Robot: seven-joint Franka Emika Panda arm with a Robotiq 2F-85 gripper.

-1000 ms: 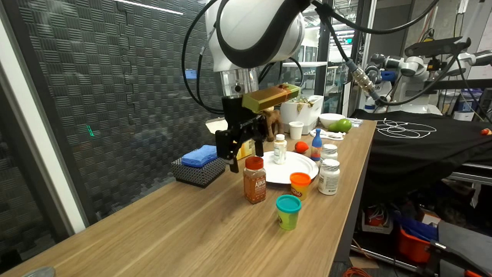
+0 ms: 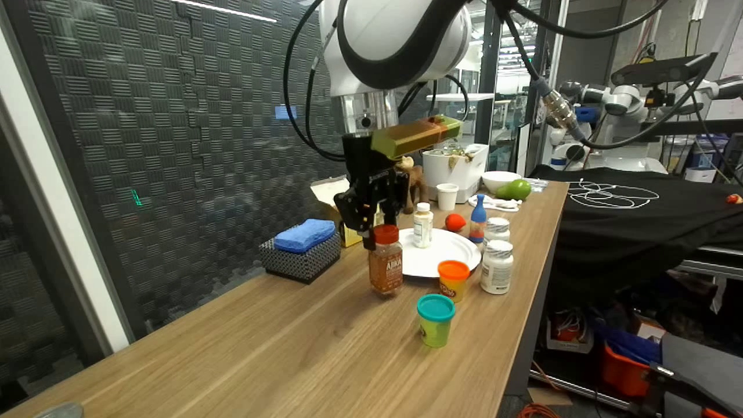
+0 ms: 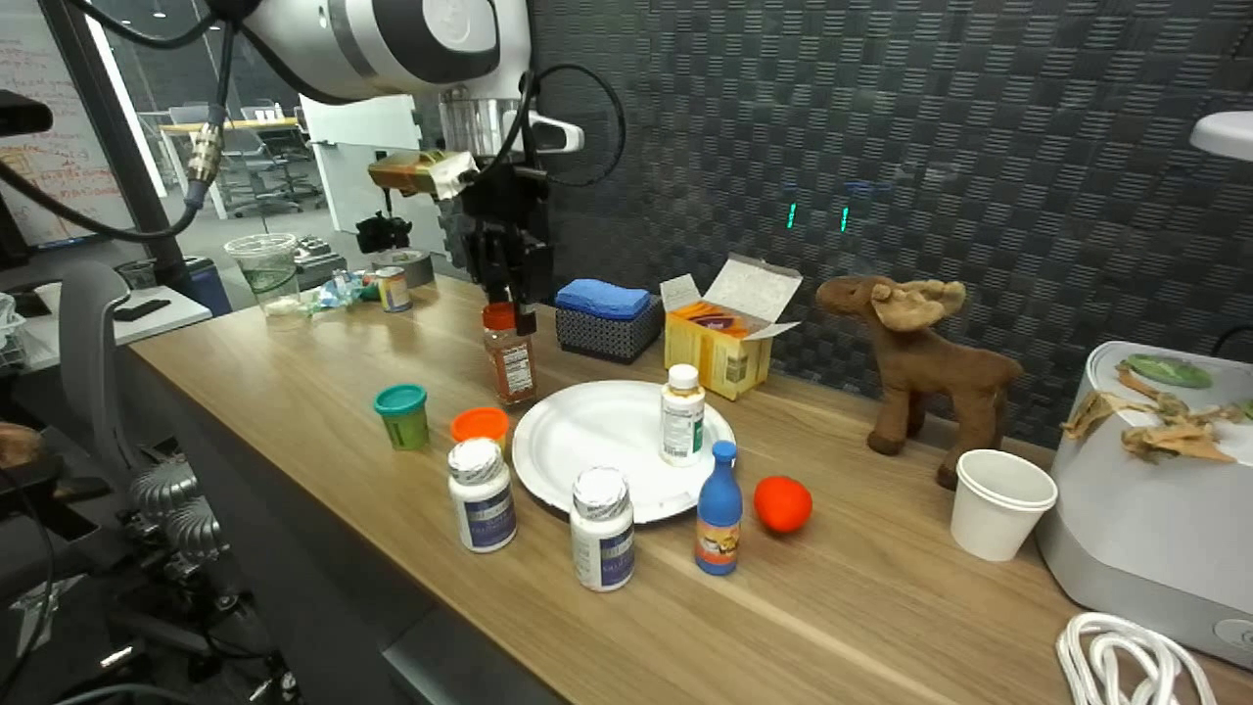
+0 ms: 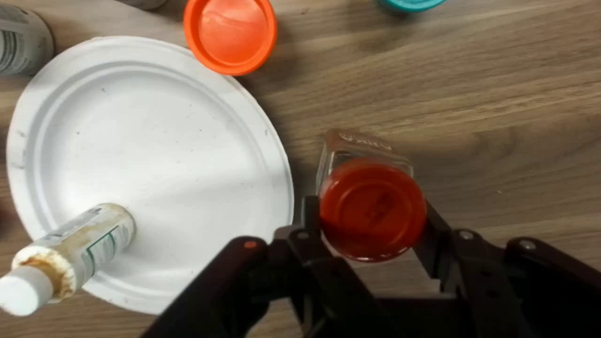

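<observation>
My gripper is shut on the red lid of a spice jar (image 2: pixel 386 268) labelled AJIKA, one finger on each side of the lid. The jar hangs upright, seemingly just clear of the wooden table, beside the white plate (image 3: pixel 558 441). In the wrist view the red lid (image 4: pixel 373 209) hides most of the jar's body. On the plate stands a white bottle (image 3: pixel 681 415) with a green-edged label.
Near the jar stand an orange-lidded tub (image 2: pixel 453 278) and a teal-lidded tub (image 2: pixel 436 320). Two white pill bottles (image 3: pixel 483 495), a blue bottle (image 3: pixel 719 512) and a red ball-like item (image 3: pixel 782 504) surround the plate. Bare table (image 2: pixel 244 348) lies in the foreground of exterior view 1.
The fingers, apart and behind the jar a second ago, have closed around its lid. The jar has risen slightly from where it stood on the table.
</observation>
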